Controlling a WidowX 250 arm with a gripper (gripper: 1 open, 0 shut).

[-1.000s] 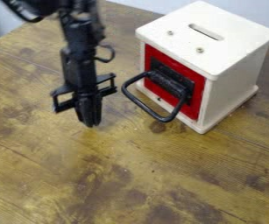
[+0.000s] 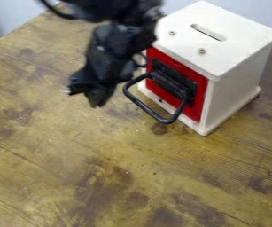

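A white wooden box with a slot on top and a red front panel stands at the upper right. A black U-shaped handle sticks out from its dark front mechanism. My black gripper, blurred by motion, is just left of the box and the handle's end, pointing down. It looks shut, with nothing visible between its fingers.
The wooden table is clear across the left and lower part of the view. A pale wall runs along the back edge behind the box.
The gripper moved right and up toward the box. The box and handle look unmoved.
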